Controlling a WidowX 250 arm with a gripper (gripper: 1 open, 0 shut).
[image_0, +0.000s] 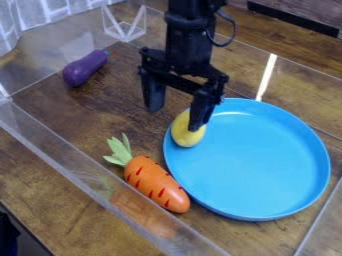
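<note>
My black gripper (181, 105) hangs over the left edge of the blue plate (261, 170), fingers open on either side above a yellow egg-shaped object (187, 134), whose top is partly hidden by one finger. An orange carrot toy (154, 182) with green leaves lies on the wooden surface left of the plate's lower edge. A purple eggplant toy (83, 69) lies at the upper left.
Clear walls edge the wooden surface (80, 120) along the left and lower left. Bare wood lies between the eggplant and the carrot, and at the upper right.
</note>
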